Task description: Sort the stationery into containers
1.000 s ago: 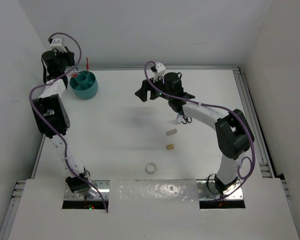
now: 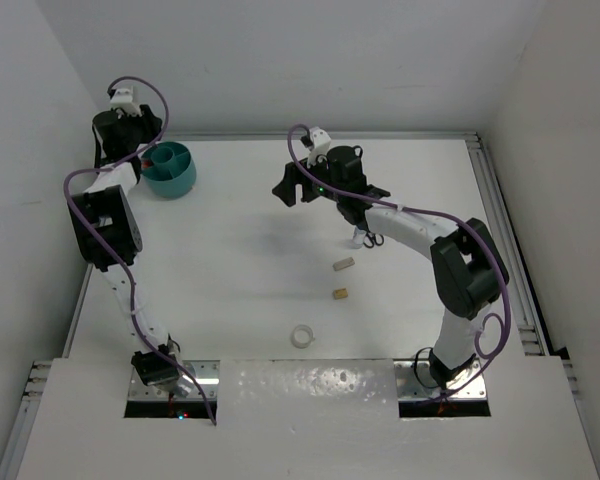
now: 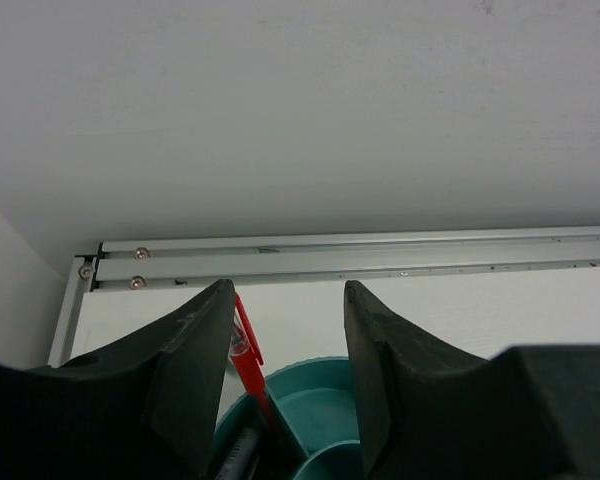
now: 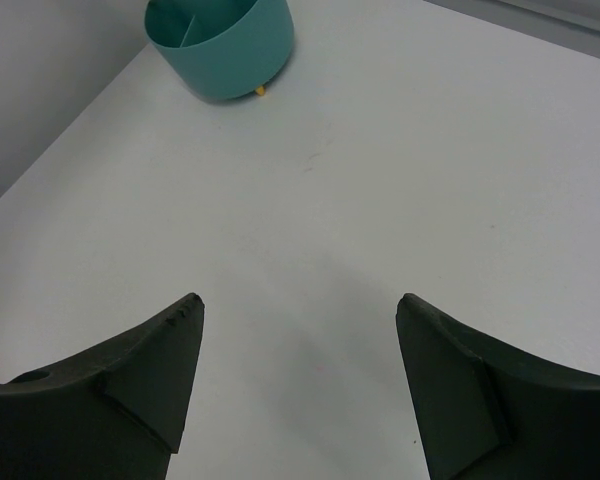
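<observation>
A round teal container (image 2: 180, 184) with compartments stands at the back left of the table. My left gripper is over it with its fingers apart. A red pen (image 3: 248, 365) leans in a compartment, close beside the left finger, and does not span the gap. Some dark item lies lower in that compartment. Over the middle of the table, my right gripper is open and empty. Loose on the table are a pale eraser-like block (image 2: 343, 264), a yellowish block (image 2: 340, 294), a tape roll (image 2: 293, 336) and dark scissors (image 2: 375, 240).
A small whitish item (image 2: 358, 239) lies by the scissors, partly under the right arm. A metal rail (image 2: 240, 136) and walls bound the back edge, close behind the container. The centre-left of the table is clear.
The red pen still sticks up by the left gripper, which now hides it in the top view. The left gripper has moved slightly right and toward the front. The right arm has hardly moved.
</observation>
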